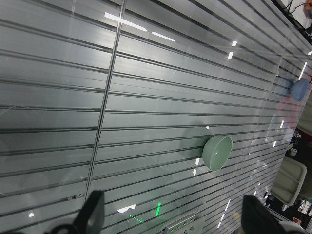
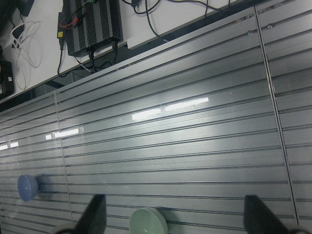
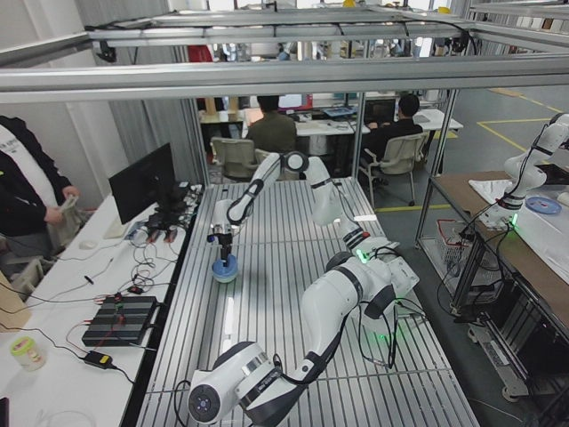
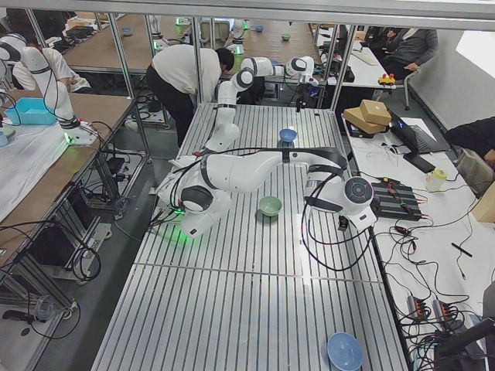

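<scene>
A green bowl (image 4: 270, 205) (image 1: 217, 152) (image 2: 147, 222) sits on the slatted metal table (image 4: 232, 317). One blue bowl (image 4: 344, 352) lies near that view's front right; another (image 4: 287, 134) is farther back. A blue bowl (image 3: 225, 271) also shows below the far arm in the camera left view. My left gripper is open above the table, the green bowl and a blue bowl visible beyond its fingers. My right gripper is open too, with the green bowl low in its view and nothing held.
A white desk (image 3: 53, 382) with power units (image 3: 120, 320), cables and a monitor (image 3: 142, 182) runs along one side. Metal frame bars stand around the table. People are beside and beyond it. Much of the table between the bowls is bare.
</scene>
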